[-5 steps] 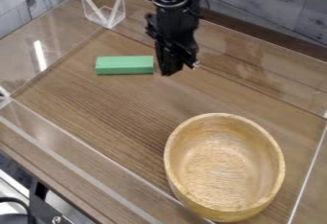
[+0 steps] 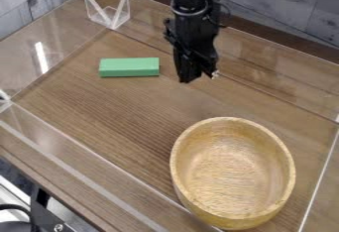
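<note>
My gripper (image 2: 189, 69) hangs from the black arm (image 2: 193, 18) at the upper middle, over bare wooden floor, shut with nothing visible between its fingers. To its left lies a green rectangular block (image 2: 129, 66), apart from the gripper. A large tan oval bowl (image 2: 232, 209) sits at the lower right, well below the gripper in the view.
The wooden tray surface (image 2: 99, 122) is clear in the middle and left. Clear plastic brackets (image 2: 109, 11) stand at the upper left and at the left edge. Walls and cables border the work area.
Over the last second my gripper has moved slightly to the right, away from the green block. The block and bowl have stayed where they were.
</note>
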